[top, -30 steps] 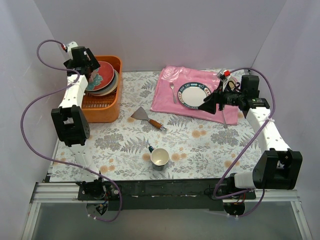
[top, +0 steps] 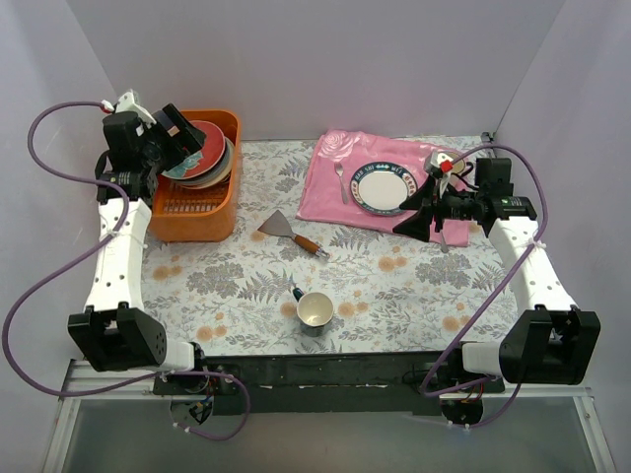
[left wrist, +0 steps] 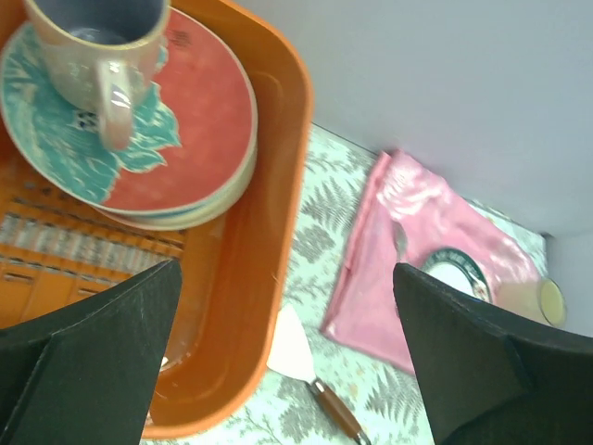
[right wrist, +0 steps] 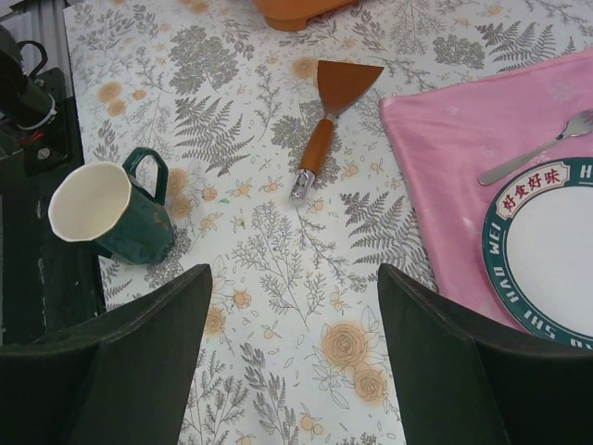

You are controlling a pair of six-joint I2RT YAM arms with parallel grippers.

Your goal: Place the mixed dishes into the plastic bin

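Observation:
In the orange plastic bin [top: 189,229], a red and teal plate [left wrist: 211,102] tops a small stack. A mug [left wrist: 104,65] stands on that plate, its handle facing the left wrist camera. My left gripper [top: 179,133] hangs above the bin, open, clear of the mug. Over the table's right side my right gripper [top: 419,212] is open and empty. A green mug [right wrist: 116,211] with a cream inside sits near the front edge. On the pink cloth lies a white plate [top: 383,187] with a dark green rim. A spatula [top: 279,227] with a wooden handle rests mid-table.
The pink cloth [top: 317,192] also bears a fork [top: 342,185]. Another cup [left wrist: 539,301] stands at its right end, partly behind my right arm in the top view. Patterned table surface is bare around the spatula and green mug.
The left gripper has moved up and left, away from the mug, which now stands on the stacked plates outside its fingers. My right arm has shifted only slightly.

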